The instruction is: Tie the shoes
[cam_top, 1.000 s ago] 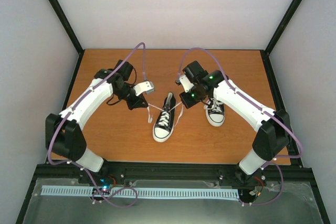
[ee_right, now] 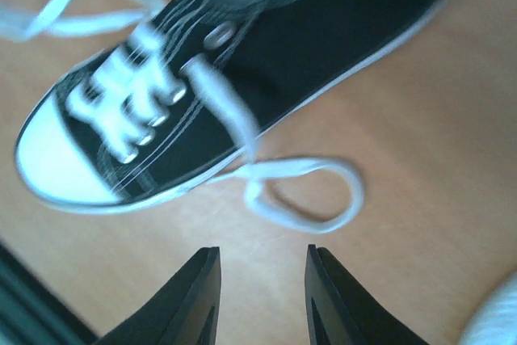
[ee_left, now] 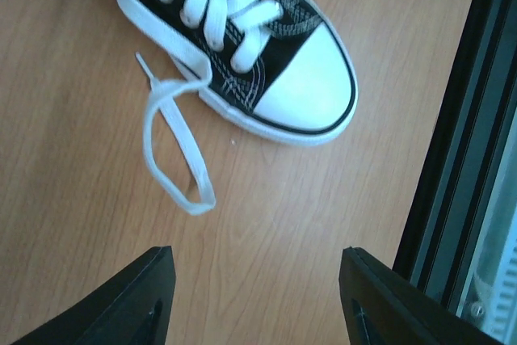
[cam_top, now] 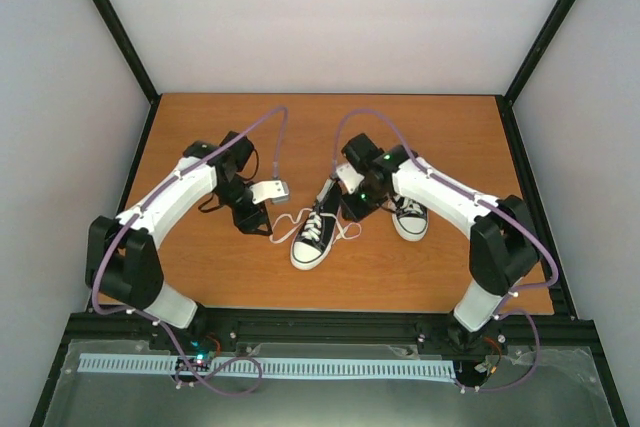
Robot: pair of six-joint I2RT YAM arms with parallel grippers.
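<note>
A black canvas shoe with a white toe cap [cam_top: 316,235] stands mid-table, its toe toward the front edge. One white lace end [ee_left: 178,111] lies loosely bent on the wood to the shoe's left. The other lace end [ee_right: 315,191] rests in a loop on its right side. My left gripper is open beside the left lace, nothing between its fingers. On the other side my right gripper is part open and empty, a little short of the right loop. No knot shows over the tongue.
The second black shoe [cam_top: 410,219] stands just right of the first, partly under my right arm. Bare tabletop [cam_top: 220,267] is free at the front left. A dark frame rail [cam_top: 320,315] runs along the front edge.
Both lace ends, stretched taut to my grippers a second ago, now lie slack on the table. My left gripper has moved down and slightly back from the shoe; the right has shifted slightly.
</note>
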